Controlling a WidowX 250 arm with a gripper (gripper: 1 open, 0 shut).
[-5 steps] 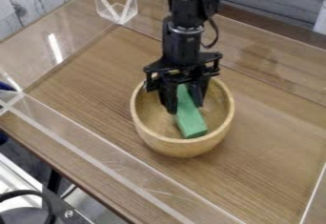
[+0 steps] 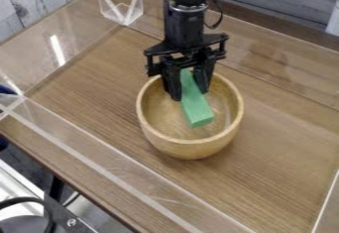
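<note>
A wooden bowl point(image 2: 166, 138) sits in the middle of the table. A green rectangular object point(image 2: 196, 108) stands tilted inside it, its lower end over the bowl's interior. My black gripper point(image 2: 185, 70) is above the bowl's back part, around the upper end of the green object. Its fingers are closed on that object.
The wooden table is mostly clear around the bowl. A clear plastic piece point(image 2: 121, 7) is at the back left. Black cables point(image 2: 30, 207) lie at the bottom left corner.
My gripper has moved upward and back, and the green object has risen with it from lower in the bowl.
</note>
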